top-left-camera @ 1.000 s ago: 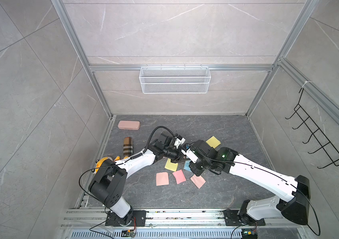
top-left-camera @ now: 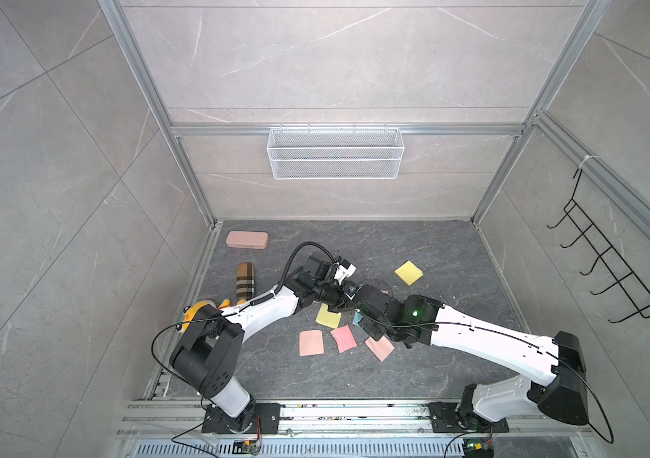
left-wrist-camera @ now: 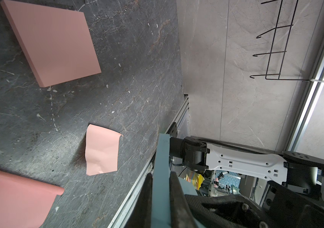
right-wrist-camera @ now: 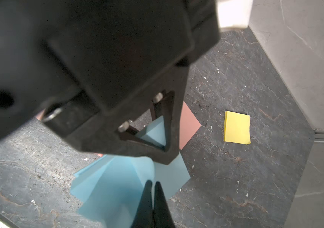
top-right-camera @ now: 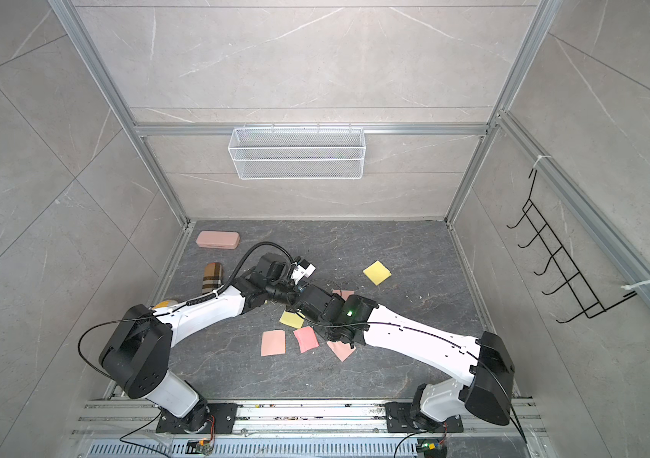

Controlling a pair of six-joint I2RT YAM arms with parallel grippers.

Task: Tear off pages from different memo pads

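My left gripper is shut on a blue memo pad [left-wrist-camera: 161, 163], held edge-on between its fingers in the left wrist view. In the right wrist view the pad's blue pages [right-wrist-camera: 112, 186] fan out below the left gripper's dark finger frame [right-wrist-camera: 173, 136]. There my right gripper is shut, its fingertips right at the curled edge of the blue pages; whether a thin page sits between them I cannot tell. From above, both grippers meet mid-table, and only a scrap of the blue pad [top-left-camera: 357, 319] shows.
On the table lie a yellow pad [right-wrist-camera: 237, 127], a pink pad [left-wrist-camera: 55, 43], a small curled pink sheet [left-wrist-camera: 103, 152], a larger pink sheet [left-wrist-camera: 17, 199] and a yellow sheet [top-left-camera: 329, 316]. A pink case [top-left-camera: 247, 239] and a brown striped item [top-left-camera: 245, 281] stand left. The back right is clear except for a yellow pad.
My right arm has moved left, bringing its gripper closer to the left one and covering more of the blue pad. The left arm has stayed still.
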